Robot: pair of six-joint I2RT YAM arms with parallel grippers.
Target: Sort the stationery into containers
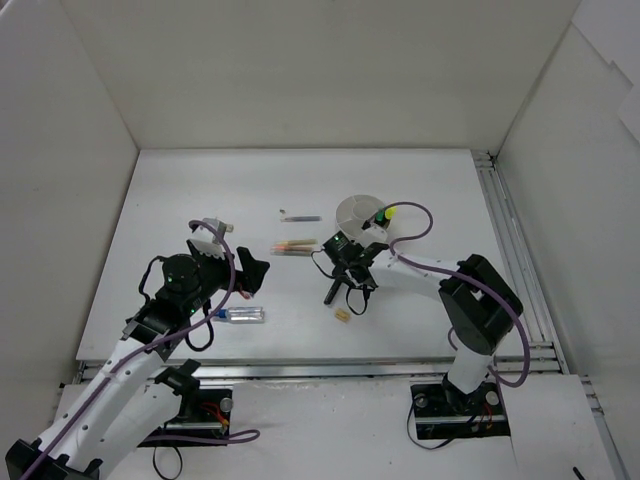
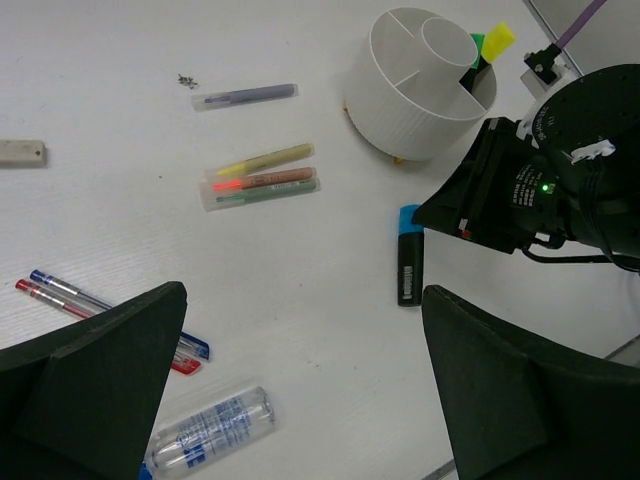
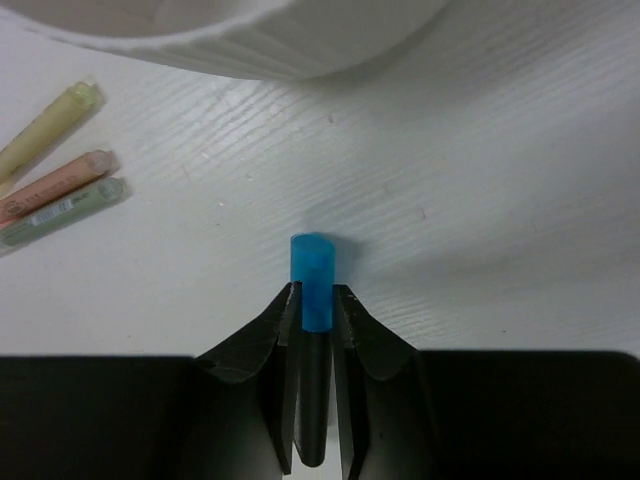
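A black marker with blue cap (image 2: 410, 270) (image 3: 314, 275) lies on the table below the white round organizer (image 2: 400, 90), which holds green and yellow items. My right gripper is at that marker, its fingertips close on either side below the cap top; whether they grip it is unclear. My left gripper hangs open over the left side, nothing between its fingers. Below it lie red and blue pens (image 2: 70, 300) and a clear bottle (image 2: 225, 430). Yellow, orange and green pens (image 2: 260, 190) and a purple pen (image 2: 245, 97) lie left of the organizer.
A small beige block (image 1: 342, 314) lies near the front edge, and a pale eraser-like bar (image 2: 20, 152) at left. The back of the table (image 1: 230, 180) is mostly clear.
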